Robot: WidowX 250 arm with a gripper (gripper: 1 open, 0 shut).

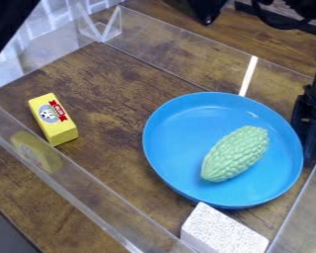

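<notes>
A pale green, bumpy corn-like object (235, 152) lies in a blue plate (174, 143) right of centre on the wooden table. A yellow box with a red-and-white label (52, 118) sits at the left. A dark shape at the right edge, beside the plate, may be part of the robot, but its fingers cannot be made out.
Clear plastic walls border the wooden surface (121, 94). A white block (224, 232) lies at the bottom, below the plate. A white strip crosses the wood above the plate. The middle and upper left of the table are clear.
</notes>
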